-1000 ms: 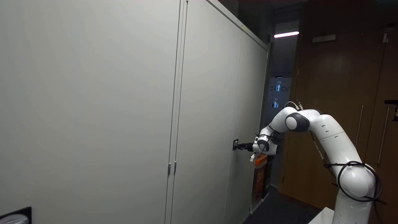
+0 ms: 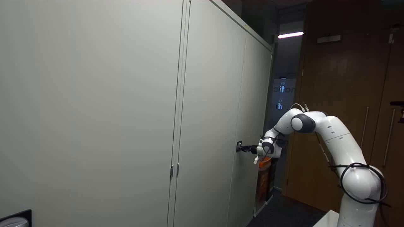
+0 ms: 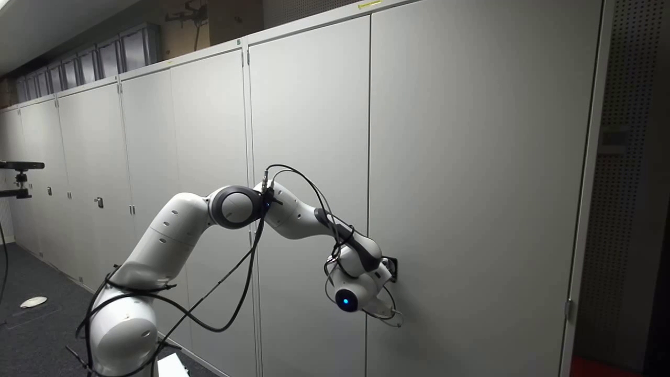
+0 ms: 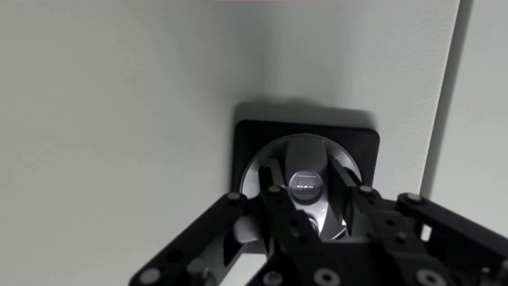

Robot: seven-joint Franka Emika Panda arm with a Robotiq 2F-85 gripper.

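In the wrist view, the cabinet's grey metal turn handle (image 4: 306,155) sits in a round silver recess on a square black plate (image 4: 252,136). My gripper is shut on this handle, one dark finger at each side of it; the lower part of the handle is partly covered by the fingers. The cabinet door (image 3: 477,157) looks closed, flush with its neighbour. From the side, the gripper (image 2: 242,148) reaches straight to the handle plate (image 2: 239,146). In the other exterior view, the wrist hides the fingers, with only part of the plate (image 3: 392,267) showing.
A narrow seam (image 4: 445,95) runs right of the handle in the wrist view. More closed grey cabinets (image 3: 91,138) line the wall. An orange-topped item (image 2: 265,162) stands beyond the cabinet's end. Loose cables (image 3: 220,326) hang from the arm.
The arm's elbow has shifted very slightly to the left in exterior view 1. My gripper remains at the handle, and the cabinet doors look unchanged.
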